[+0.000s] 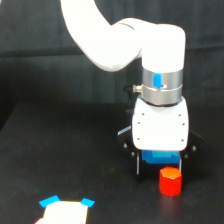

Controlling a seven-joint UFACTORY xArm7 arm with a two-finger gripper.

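Note:
My gripper (pixel 160 171) points down at the right of the camera view, under its white hand. A blue block (pixel 158 157) shows just below the hand, between the two fingers, which stand well apart. Whether the fingers press on the block or merely straddle it cannot be made out. An orange-red hexagonal piece (pixel 170 182) is in front of the blue block and overlaps its lower right part in the view; whether the two touch is unclear.
At the bottom left edge is a pale object (pixel 66 213) with blue pieces at its corners, partly cut off. A bit of red (pixel 40 220) shows beside it. The dark surface between there and the gripper is clear.

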